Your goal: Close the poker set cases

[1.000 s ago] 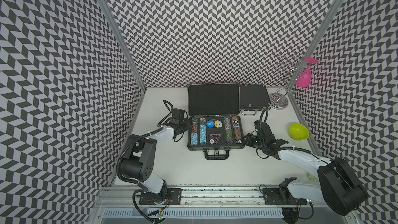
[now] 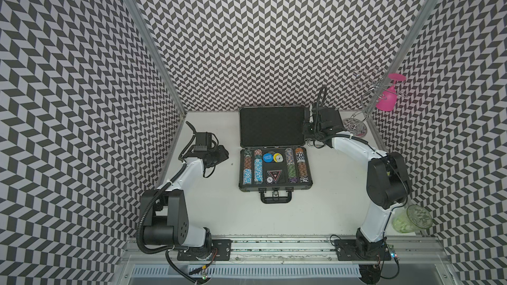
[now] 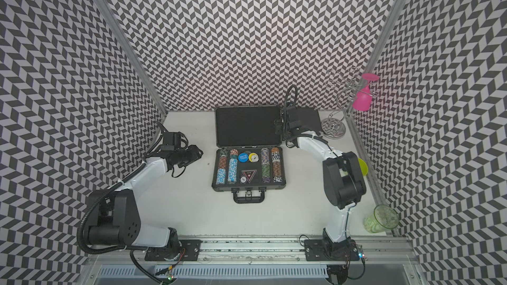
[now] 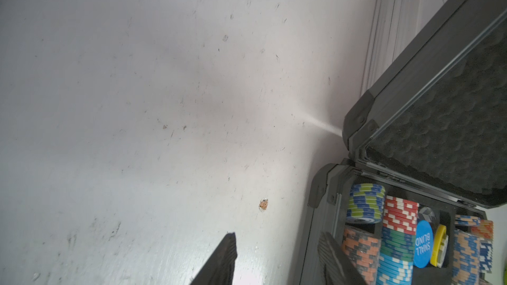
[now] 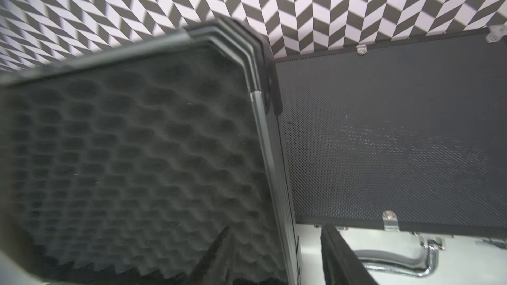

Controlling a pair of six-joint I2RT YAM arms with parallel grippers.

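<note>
The poker case (image 2: 276,187) lies open at the table's centre, filled with chips, its foam-lined lid (image 2: 272,125) raised at the back. A second, closed dark case (image 5: 390,132) sits behind it to the right. My open right gripper is at the lid's right edge, which shows between its fingers in the right wrist view. My open left gripper is left of the case; the left wrist view shows the case's left side and bare table.
A chrome stand (image 2: 355,126) with a pink glass (image 2: 386,97) stands at the back right, a green bowl (image 3: 362,167) behind the right arm, a glass jar (image 3: 380,219) at the front right. The left of the table (image 2: 206,200) is clear.
My right gripper has moved back from the case's front right to the lid's right edge. My left gripper has moved leftward, away from the case.
</note>
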